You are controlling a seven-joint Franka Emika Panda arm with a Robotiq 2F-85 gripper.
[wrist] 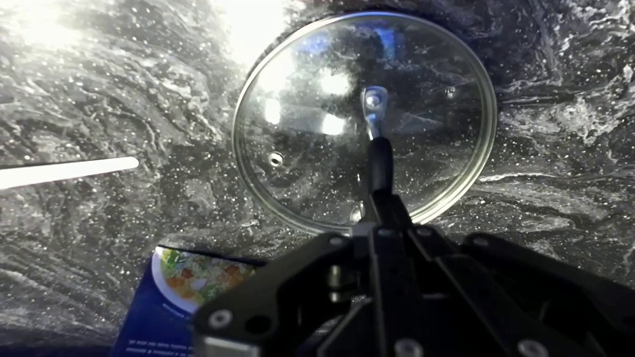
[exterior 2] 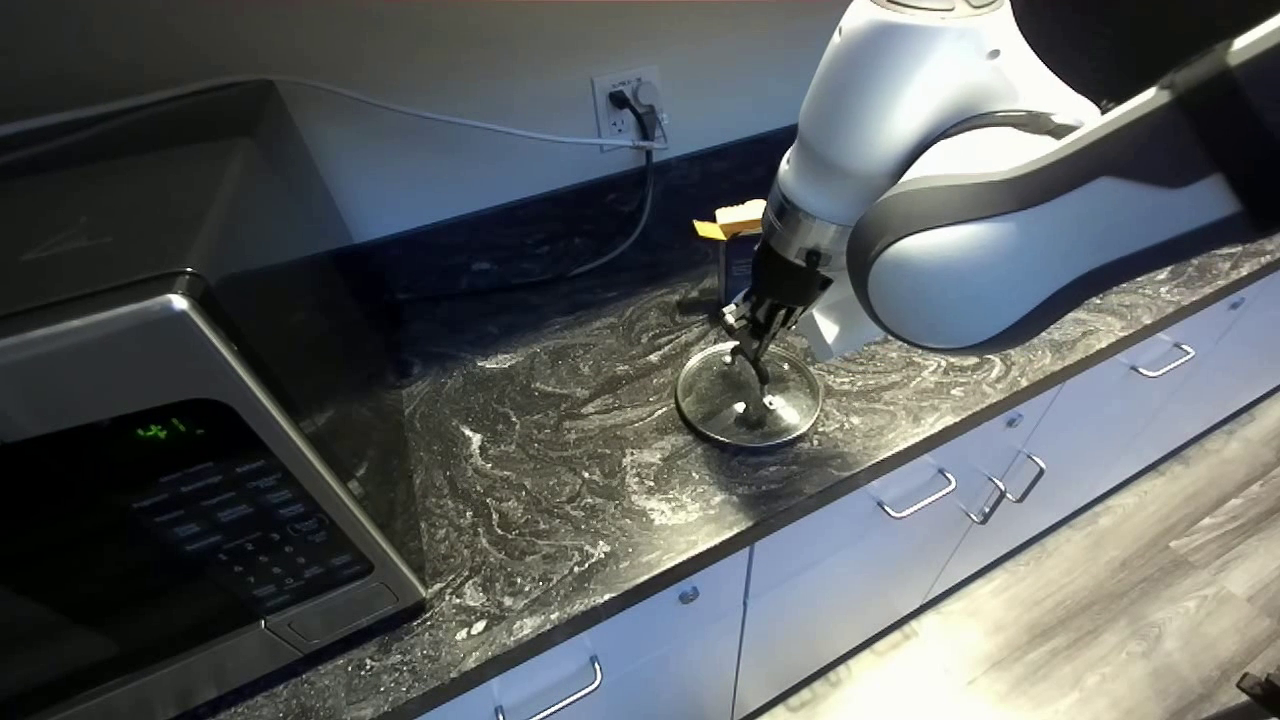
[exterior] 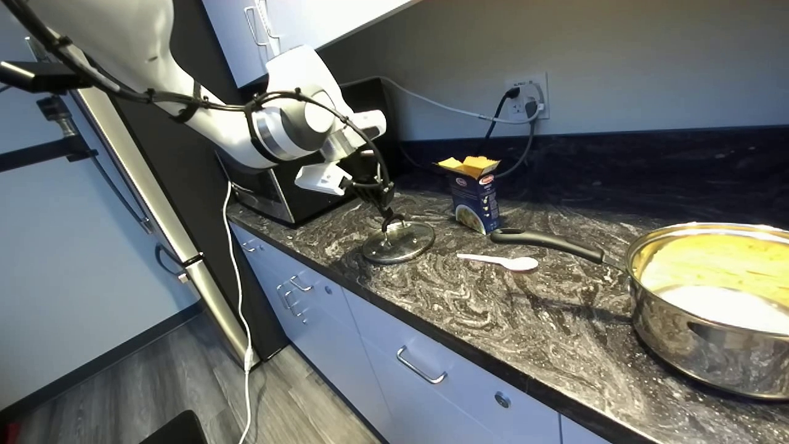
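Note:
A round glass lid (wrist: 309, 166) with a metal rim and a black arched handle (wrist: 379, 163) lies flat on the counter. In the wrist view my gripper is just above the handle, its fingers covering the handle's near end. Exterior view 1 has the lid (exterior: 399, 248) at the left part of the counter, with the gripper (exterior: 388, 216) right above it. From the other side, exterior view 2 has the lid (exterior 2: 708, 402) under the gripper (exterior 2: 753, 360), its rim appearing to rest on the stone.
An opened blue pasta box (exterior: 475, 200) stands behind the lid. A white spoon (exterior: 510, 262) lies to the right. Further right is a steel pan (exterior: 703, 355) with yellow and white contents, its black handle (exterior: 547, 240) reaching toward the box. A microwave (exterior 2: 216, 300) stands at the counter's end.

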